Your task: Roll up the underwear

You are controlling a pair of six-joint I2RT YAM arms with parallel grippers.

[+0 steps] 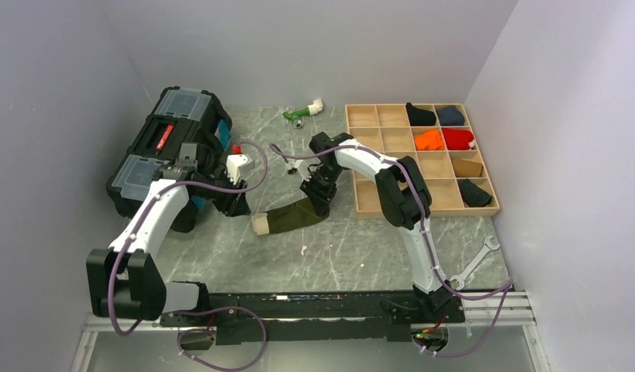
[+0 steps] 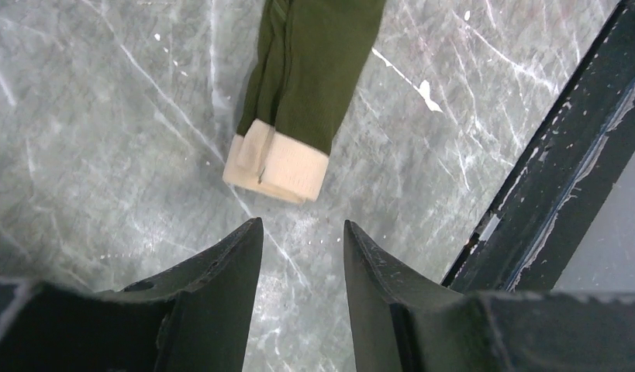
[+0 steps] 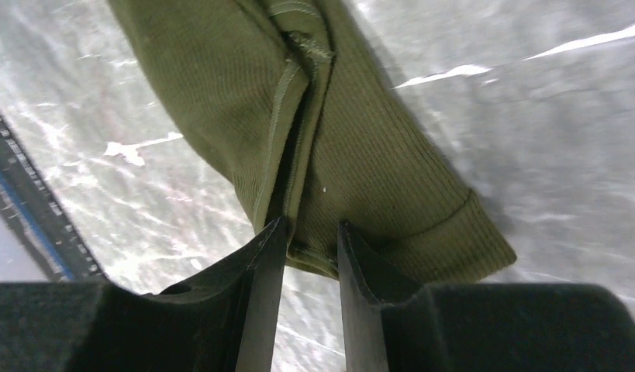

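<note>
The underwear (image 1: 292, 217) lies on the grey table as a flat, dark green strip, its beige band (image 2: 295, 164) folded at the left end. Left of that band, clear of the cloth, my left gripper stands part open with only table between its fingers. Over the strip's right end is my right gripper, its fingers partly open. A green fold shows between its fingers, close to the tips; whether they touch it I cannot tell. In the top view that end is partly hidden by the right gripper.
A wooden divided box (image 1: 394, 139) with rolled cloths in several compartments stands at the back right. Black toolboxes (image 1: 163, 143) fill the back left. A wrench (image 1: 478, 260) lies front right. The table in front of the cloth is mostly clear.
</note>
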